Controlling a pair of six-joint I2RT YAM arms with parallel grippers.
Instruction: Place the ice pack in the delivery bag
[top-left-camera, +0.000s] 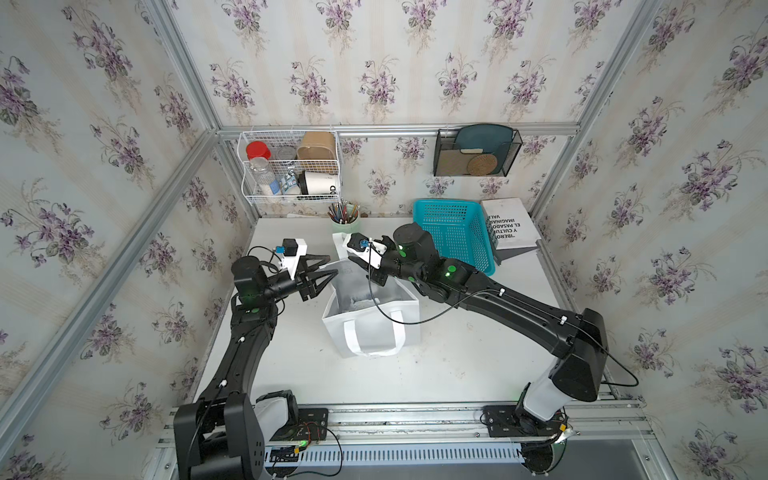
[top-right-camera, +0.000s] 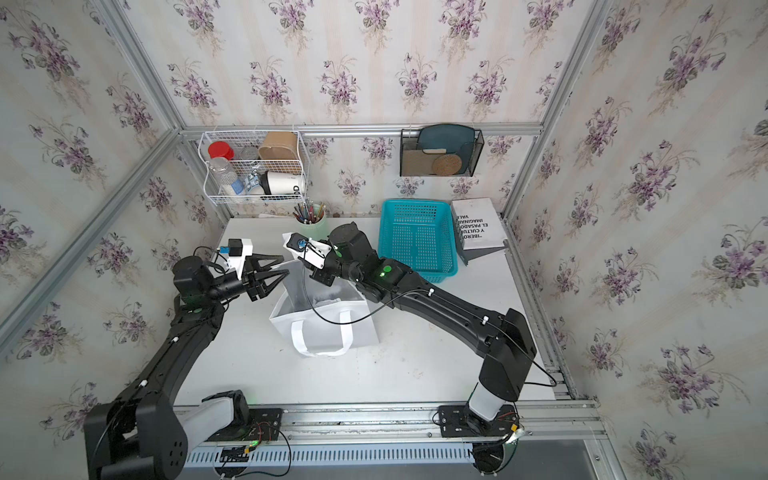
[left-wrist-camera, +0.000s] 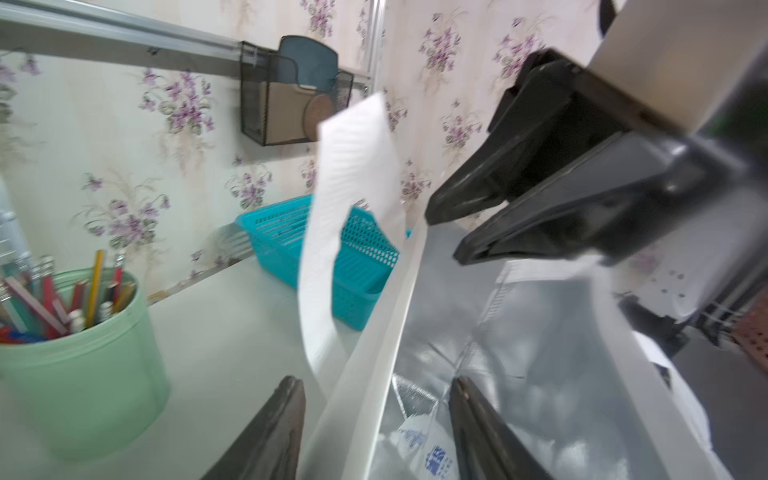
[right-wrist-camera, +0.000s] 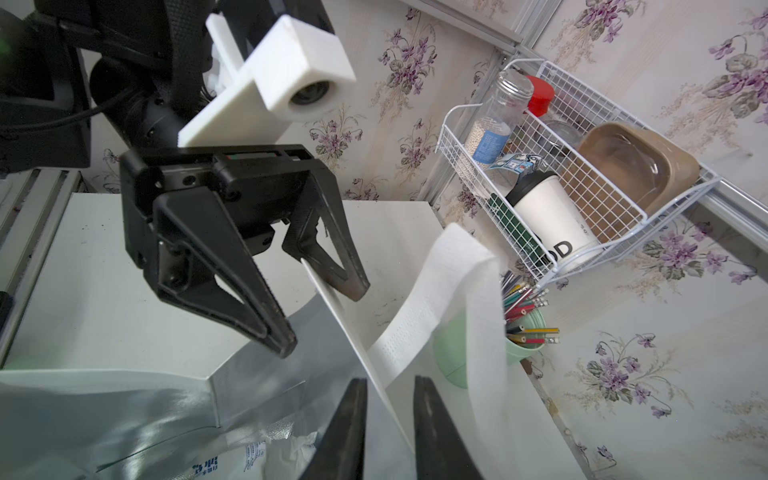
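Note:
The white delivery bag (top-left-camera: 372, 329) with a silvery lining stands on the table, its top open. Deep inside lies the ice pack (left-wrist-camera: 432, 457), a white packet with blue print, partly hidden by the bag's wall and my fingers. My left gripper (top-left-camera: 331, 266) is at the bag's left side with its fingers apart; in the left wrist view the rim runs between them. My right gripper hangs over the rear of the opening, fingers apart, with the rim passing between them. One white handle loop (right-wrist-camera: 480, 320) rises from that rim.
A green pencil cup (left-wrist-camera: 88, 364) stands just behind the bag. Farther right are a teal basket (top-left-camera: 453, 228) and a white book (top-left-camera: 509, 224). A wire rack (top-left-camera: 289, 164) and a black mesh holder (top-left-camera: 477, 153) hang on the back wall. The front right tabletop is clear.

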